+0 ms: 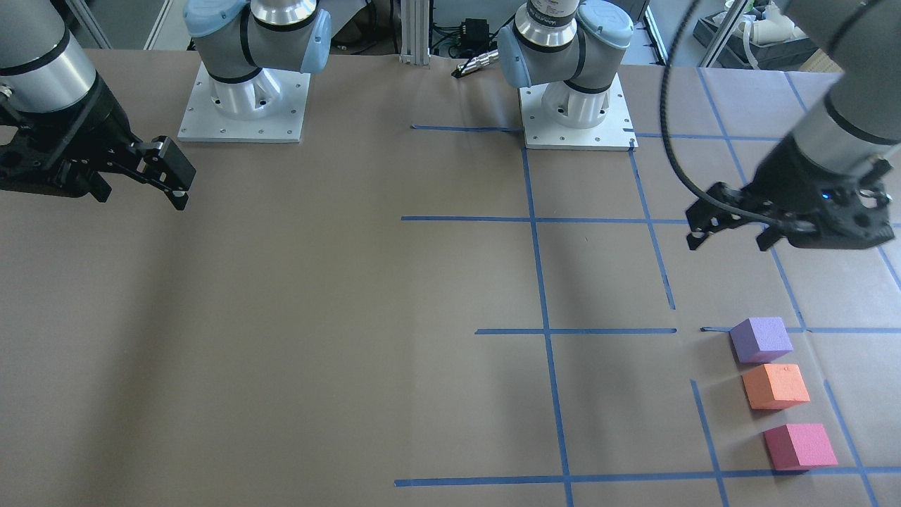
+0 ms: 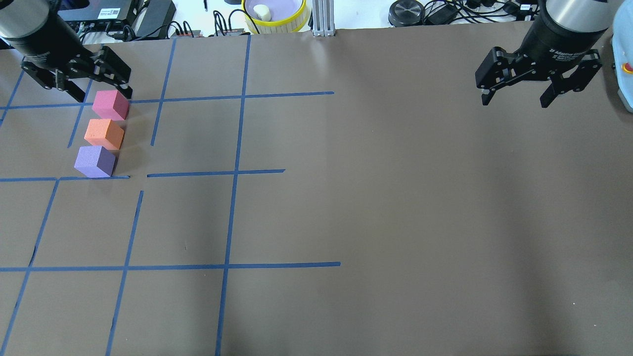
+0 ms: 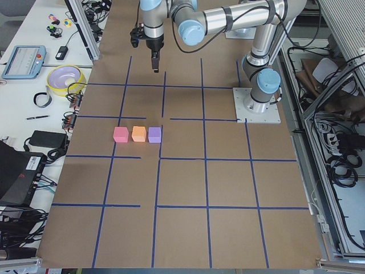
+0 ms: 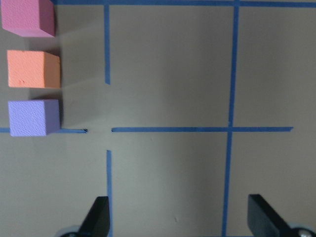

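Note:
My gripper [image 1: 728,240] is open and raised above the table, its fingertips far apart in the wrist view with nothing between them. Three cubes stand in a row on the taped surface: purple [image 1: 758,342] [image 4: 30,118], orange [image 1: 771,387] [image 4: 28,69] and pink [image 1: 796,446] [image 4: 24,15]. In the top view they run from pink [image 2: 110,104] through orange [image 2: 103,134] to purple [image 2: 94,162]. In the wrist view they lie to the left of the space between the fingers.
A second arm's black gripper [image 2: 534,71] hangs at the far side. A yellow-rimmed bucket [image 3: 57,85] is off the table's edge among cables and electronics. The taped table beside the cubes is clear over a wide area.

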